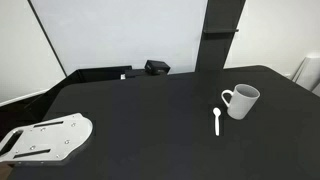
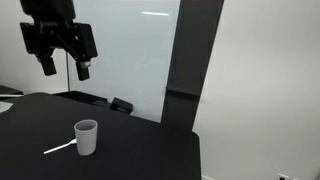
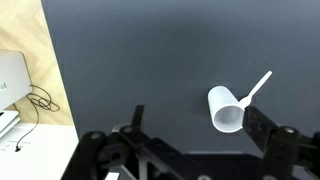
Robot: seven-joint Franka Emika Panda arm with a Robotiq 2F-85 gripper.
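A pale grey mug (image 1: 241,101) stands upright on the right part of the dark table, its handle toward the spoon in exterior view 1. Beside it lies a white spoon (image 1: 217,121), apart from the mug. In exterior view 2 the mug (image 2: 86,137) has the spoon (image 2: 60,146) at its left. High above the table hangs my gripper (image 2: 65,68), open and empty. From the wrist view, the mug (image 3: 225,109) and the spoon (image 3: 255,89) show ahead of the right finger, with the gripper well above them.
The dark table (image 1: 140,115) is largely bare in the middle. A white plate-like part with holes (image 1: 48,139) shows at the left in exterior view 1. Loose cables (image 3: 42,102) lie off the table in the wrist view.
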